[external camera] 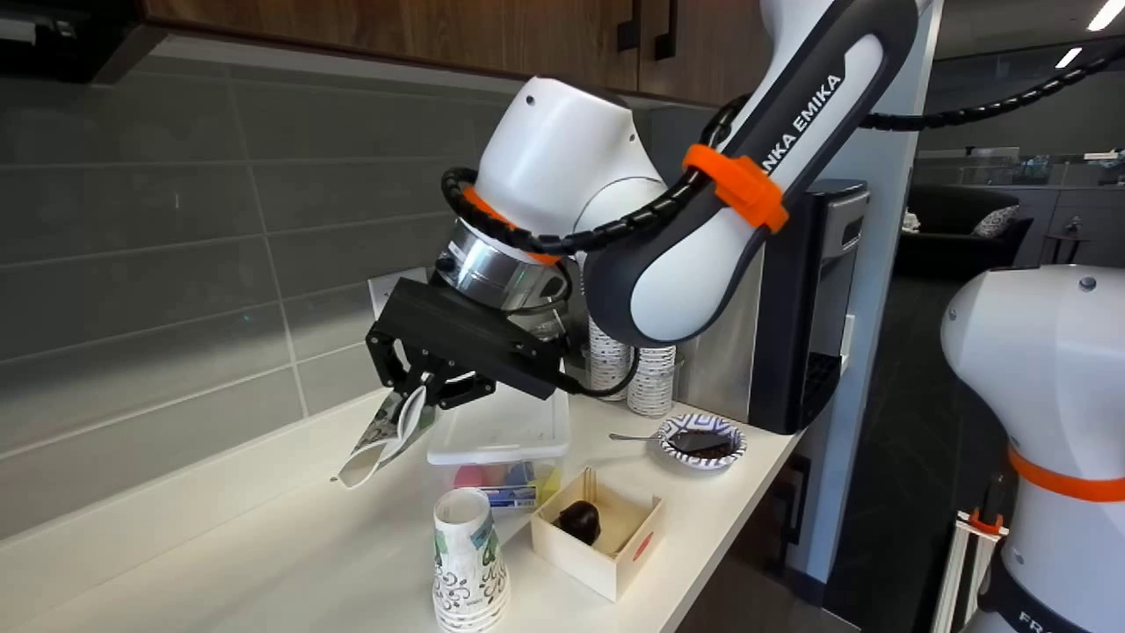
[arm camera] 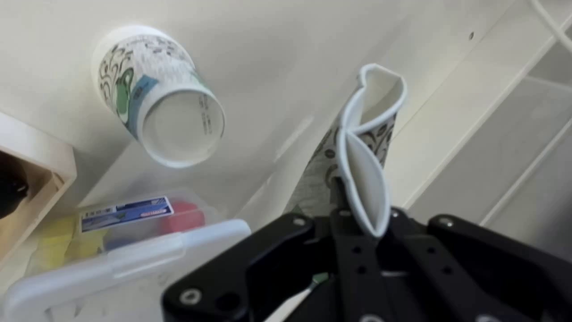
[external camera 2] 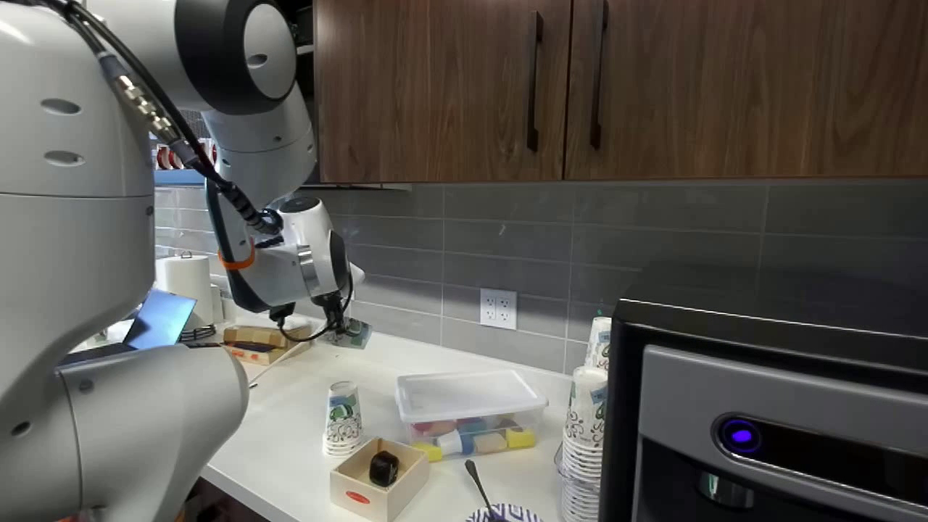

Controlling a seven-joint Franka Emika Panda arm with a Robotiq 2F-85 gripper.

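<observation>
Squeezed between my gripper's fingers is a patterned paper cup [arm camera: 370, 126], its rim pinched into two loops in the wrist view. My gripper [external camera: 418, 381] is shut on it, high over the counter near the tiled wall. In exterior view 1 the cup tilts with its open end down and to the left; in exterior view 2 it is small and partly hidden by the arm. A stack of similar paper cups [external camera: 465, 564] stands on the counter, below and apart from the held cup, its top cup upside down.
A clear lidded bin [external camera 2: 470, 413] of colored items stands behind a wooden box [external camera: 591, 538] holding a dark object. A patterned bowl [external camera: 701, 441] with a spoon and more cup stacks [external camera: 651, 380] stand farther right. The counter's left part [external camera: 253, 559] is bare.
</observation>
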